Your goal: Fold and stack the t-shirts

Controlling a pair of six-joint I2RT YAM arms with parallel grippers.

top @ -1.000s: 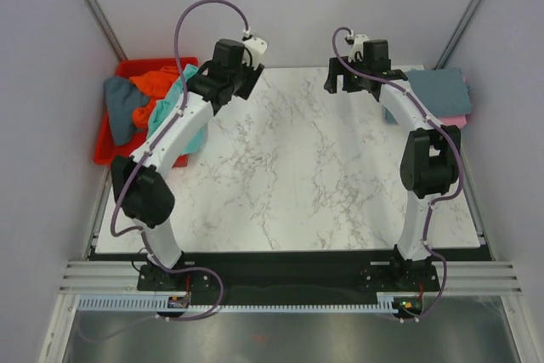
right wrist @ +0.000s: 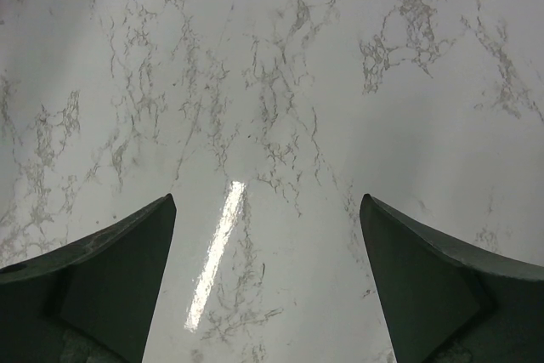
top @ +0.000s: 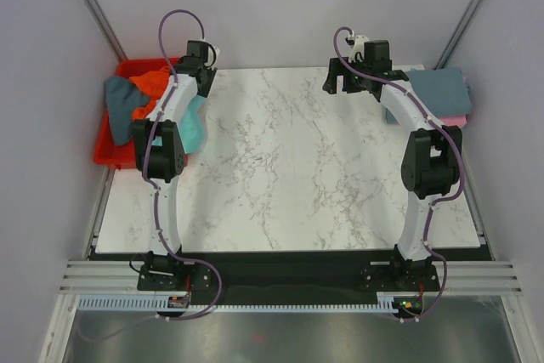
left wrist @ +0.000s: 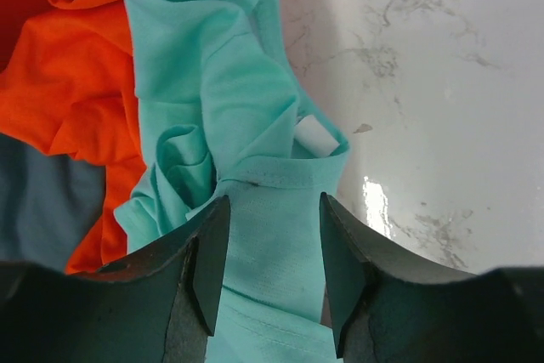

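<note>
A turquoise shirt (left wrist: 280, 235) lies crumpled over the right wall of the red bin, part of it hanging onto the table. Just above it hovers my left gripper, its fingers parted and no cloth visibly pinched between them. Beside the turquoise one, an orange shirt (top: 151, 83) and a grey-blue shirt (top: 124, 108) lie in the red bin (top: 104, 149). Folded shirts make a stack (top: 439, 93) at the back right, dark teal on top and pink below. Over bare table, my right gripper is open and empty.
Between the arms, the white marbled table (top: 280, 159) is clear from back to front. Pale side walls and a back wall close in the table.
The right arm stays put.
</note>
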